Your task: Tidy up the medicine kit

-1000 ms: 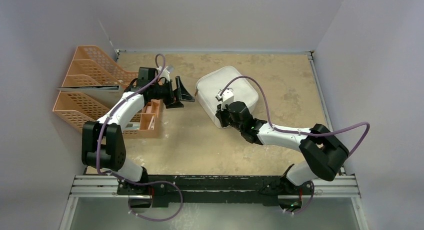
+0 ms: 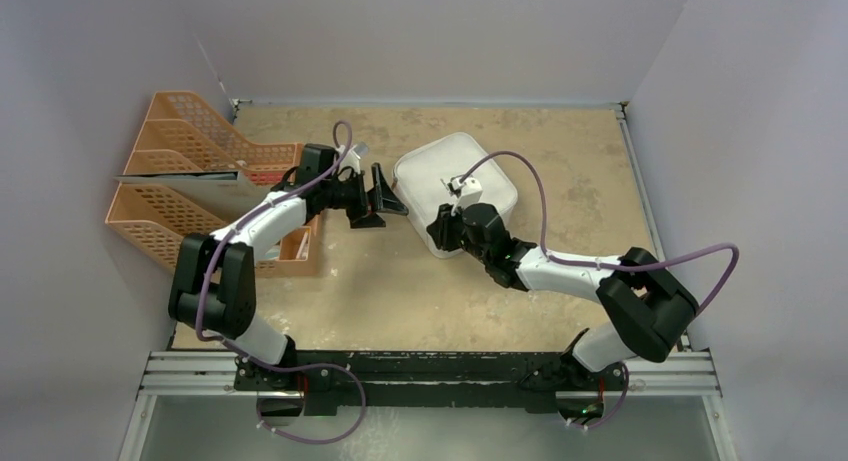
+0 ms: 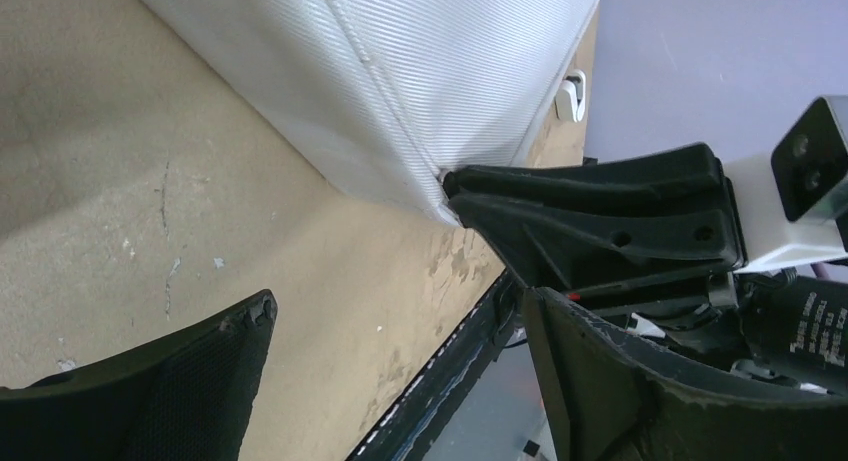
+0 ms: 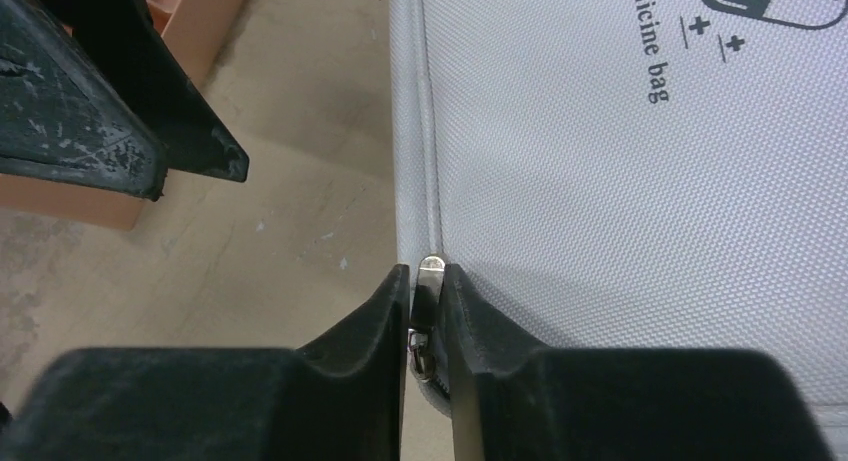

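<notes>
The white medicine bag [image 2: 430, 171] lies on the table, a seam running along its side and "medicine bag" printed on its top in the right wrist view. At its near left corner, my right gripper stands narrowly open. The metal zipper pull [image 4: 426, 299] shows in the gap between its fingertips, with no visible grip on it. My left gripper is wide open and empty, left of the bag. Its fingers [image 2: 386, 197] reach close to the bag's left side, without visibly touching it.
An orange basket organizer [image 2: 135, 226] with several compartments stands at the left, partly behind my left arm. A grey flat item [image 2: 215, 193] rests across it. Bare table [image 2: 400, 306] lies in front of the bag and to its right.
My left gripper has moved right and slightly toward the front, closer to the bag. The right gripper has shifted only slightly at the bag's corner. The bag looks unmoved.
</notes>
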